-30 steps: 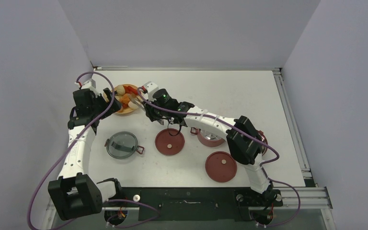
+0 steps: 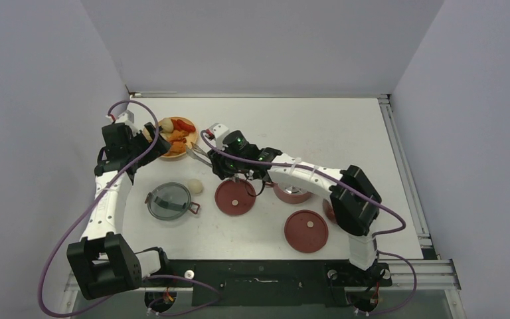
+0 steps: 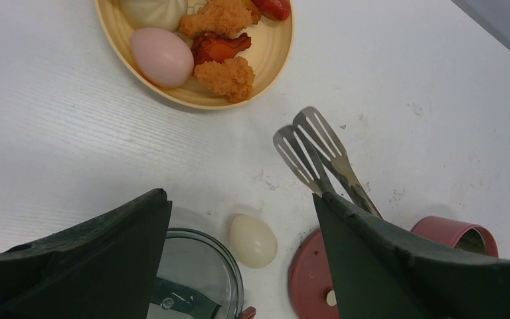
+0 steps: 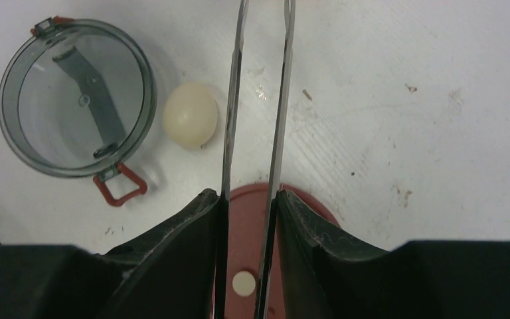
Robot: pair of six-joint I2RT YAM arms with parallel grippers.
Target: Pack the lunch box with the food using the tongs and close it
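A pale egg-like food piece [image 2: 195,187] lies on the bare table between the clear round lid [image 2: 169,201] and a dark red lid [image 2: 235,197]. In the right wrist view that pale piece [image 4: 190,115] is left of the metal tongs [image 4: 280,119], outside their arms. My right gripper is shut on the tongs, whose slotted tips [image 3: 345,173] stand apart with nothing visible between them. A yellow plate [image 3: 275,66] holds fried chicken, a pink egg, a bun and sausage. Beside this plate, my left gripper stands open and empty.
A pink-red pot [image 2: 292,194] stands right of centre, partly under the right arm. Nearer the front lies a second dark red lid [image 2: 306,231]. A red vessel [image 2: 329,211] is mostly hidden by that arm. The table's back right is clear.
The pale piece was at the plate's edge by the tongs; now it lies on the table, farther toward the front. Tongs and right arm have shifted right and frontward. The left arm hardly moved.
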